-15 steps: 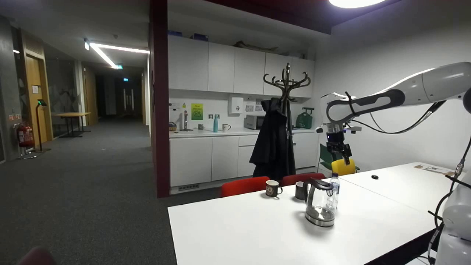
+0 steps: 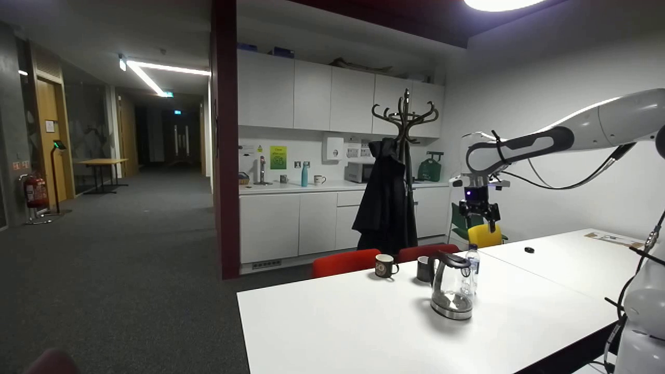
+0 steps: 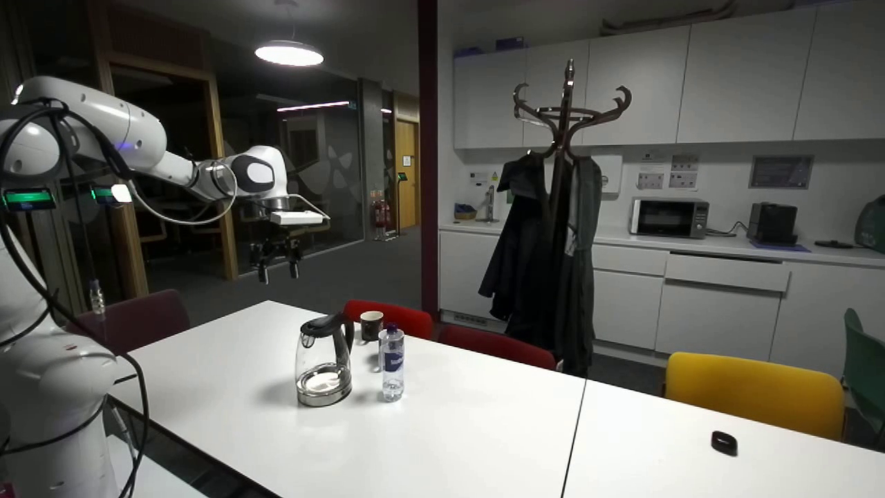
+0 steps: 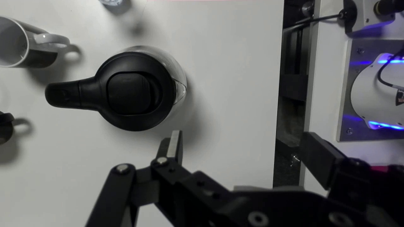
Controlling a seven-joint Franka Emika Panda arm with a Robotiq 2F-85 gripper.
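My gripper (image 3: 279,270) hangs in the air above the table, its fingers spread wide with nothing between them. In the wrist view one finger (image 4: 175,145) lies over the white tabletop and the other reaches past the table's edge. A glass kettle (image 2: 452,290) with a black lid and handle stands upright on the table, below my gripper and apart from it. From above, its handle points left. Close beside the kettle is a clear water bottle (image 3: 392,369). Two dark mugs stand near the far edge: one mug (image 2: 384,266) and another mug (image 2: 424,270) nearer the kettle.
Red chairs (image 2: 346,263) and a yellow chair (image 3: 753,390) line the table's far side. A small black object (image 3: 723,443) lies alone on the adjoining table. Much of the white tabletop (image 2: 324,324) is clear. A coat stand (image 3: 564,124) rises behind the chairs.
My gripper and the arm's end have shifted slightly right in exterior view 1, and the gripper hangs straighter. Kettle, bottle and mugs have not moved.
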